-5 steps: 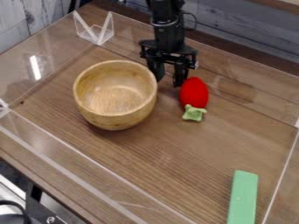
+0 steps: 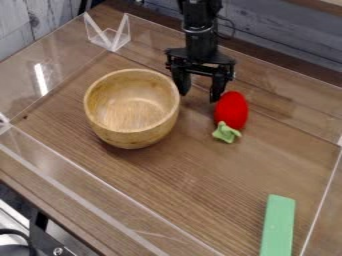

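Observation:
My black gripper [image 2: 201, 70] stands at the top middle, pointing down at the table just behind a wooden bowl [image 2: 131, 108] and a red strawberry-like object [image 2: 231, 108] with a green leafy top. It is open, and I see nothing held between its fingers. The red object lies right of the bowl, its leaves toward the front.
A green block [image 2: 278, 225] lies at the front right. A clear plastic item [image 2: 107, 32] stands at the back left. The wooden table [image 2: 160, 190] is bare at the front middle. A dark cable or part shows at the bottom left corner.
The gripper has shifted slightly at the back, its fingers now showing lower and wider beside the bowl's rim. The bowl looks unmoved, but the red object has shifted slightly to the right.

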